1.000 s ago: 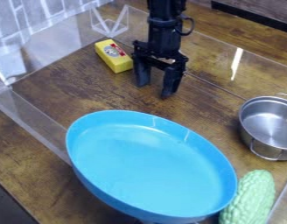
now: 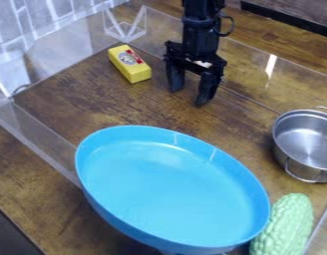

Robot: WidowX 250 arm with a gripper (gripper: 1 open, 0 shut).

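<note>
My black gripper (image 2: pixel 191 80) is low over the wooden table at the upper middle, its two fingers apart, with no object visible between them. To its left lies a yellow box (image 2: pixel 129 64) with a red marking on its face, apart from the fingers. A large blue plate (image 2: pixel 171 184) fills the lower middle, a steel pot (image 2: pixel 306 149) sits at the right, and a green corn-like object (image 2: pixel 282 227) lies at the bottom right.
A clear plastic border runs round the work area, with a tiled wall (image 2: pixel 33 25) at the upper left. The table (image 2: pixel 100 105) is bare between the box and the plate and to the right of the gripper.
My gripper has shifted slightly to the right, away from the yellow box. The other objects stay where they were.
</note>
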